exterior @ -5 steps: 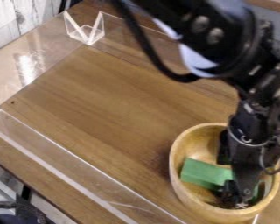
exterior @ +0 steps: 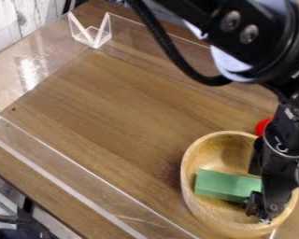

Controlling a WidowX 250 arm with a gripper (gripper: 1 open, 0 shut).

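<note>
A light wooden bowl (exterior: pixel 204 150) sits at the lower right of the table, holding a green block (exterior: pixel 224 185) that lies in its bottom. My dark gripper (exterior: pixel 267 201) reaches down into the bowl's right side, beside the block's right end. Its fingers are dark and overlap, so I cannot tell how far apart they are or whether anything is between them.
Part of a red object (exterior: pixel 261 126) shows behind the gripper. The wooden table (exterior: pixel 115 112) is clear to the left, edged by transparent acrylic strips. A clear stand (exterior: pixel 91 30) is at the back left.
The arm and gripper have shifted right, uncovering more of the green block and a red object behind the bowl.
</note>
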